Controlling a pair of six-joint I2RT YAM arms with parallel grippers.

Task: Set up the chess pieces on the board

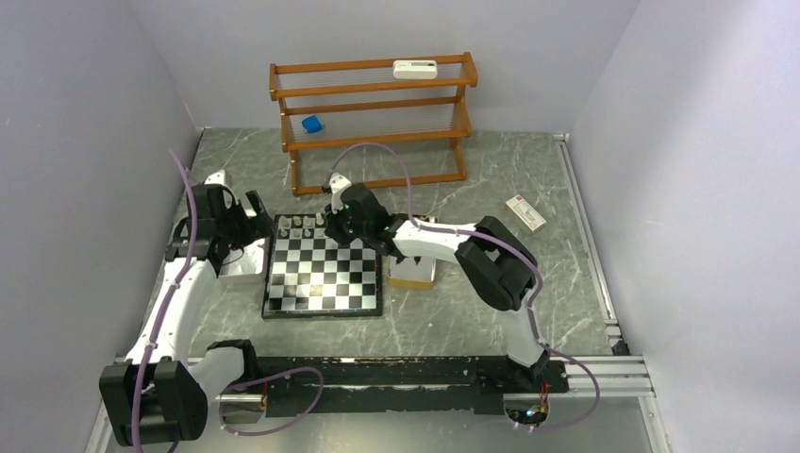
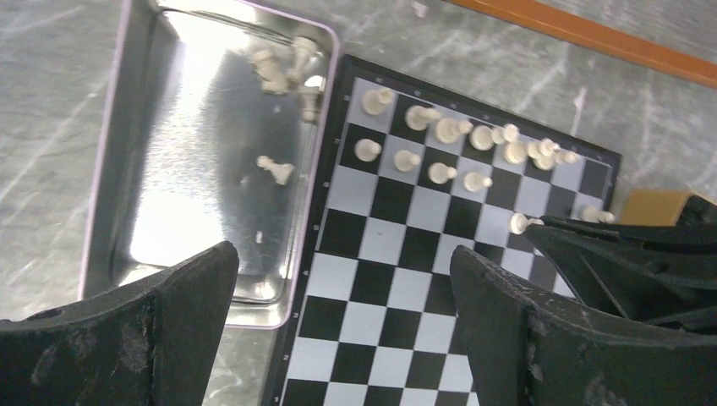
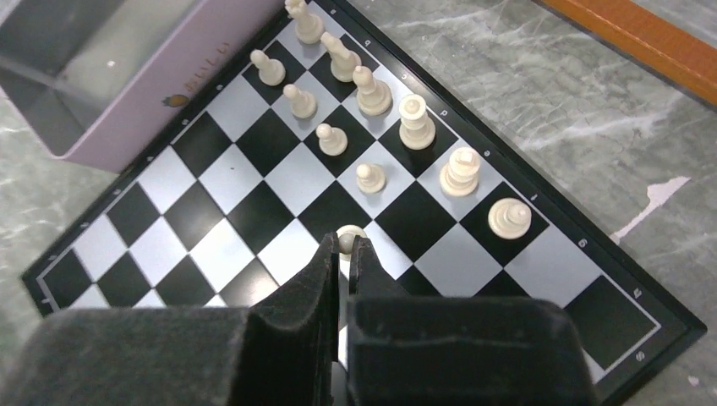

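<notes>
My right gripper is shut on a small white pawn (image 3: 349, 230), held over the board beside the row of white pawns. On the chessboard (image 1: 323, 274), white pieces stand along the far edge, among them a rook-like piece (image 3: 509, 218); several pawns (image 3: 370, 178) line the row in front. In the left wrist view the held pawn (image 2: 519, 222) shows at the right gripper's tip. Over the pink-walled tray (image 2: 309, 228) my left gripper stands open, nothing between its fingers. Loose white pieces (image 2: 276, 169) lie in that tray.
A yellow-edged box (image 1: 411, 282) stands right of the board, partly under the right arm. Behind the board rises a wooden rack (image 1: 377, 142). The near half of the board is bare, and open table (image 1: 491, 311) lies to the right.
</notes>
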